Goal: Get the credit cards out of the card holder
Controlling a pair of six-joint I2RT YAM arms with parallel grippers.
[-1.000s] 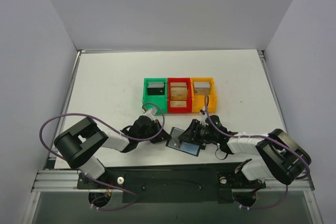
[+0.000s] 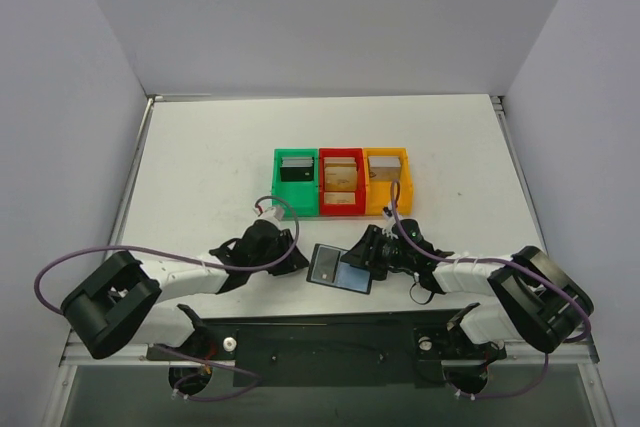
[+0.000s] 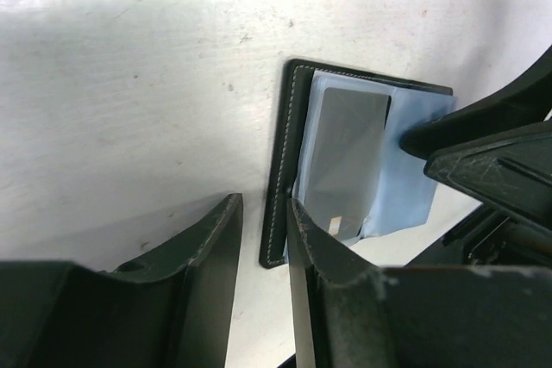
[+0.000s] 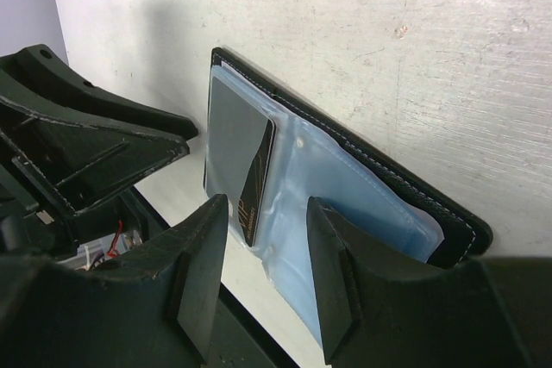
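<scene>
The card holder (image 2: pixel 340 269) lies open and flat near the table's front edge. It has a black stitched border and bluish clear sleeves; a dark grey card (image 3: pixel 347 148) sits in one of them. At the holder's left edge, my left gripper stands open, one finger over bare table and the other by the black border. My right gripper is also open, its fingertips above the sleeves with nothing gripped between them. In the right wrist view, the dark card (image 4: pixel 235 148) is still inside its sleeve.
Behind the holder stand a green bin (image 2: pixel 279 187), a red bin (image 2: pixel 342 211) and a yellow bin (image 2: pixel 404 187), each with card-like items inside. My left gripper is at the holder's left edge and my right gripper is over the sleeves, with a gap between them. The table (image 2: pixel 200 157) to the left is clear.
My left gripper has drawn back to the left, from over the holder to its left edge. The card holder has shifted slightly left. The right arm looks unmoved.
</scene>
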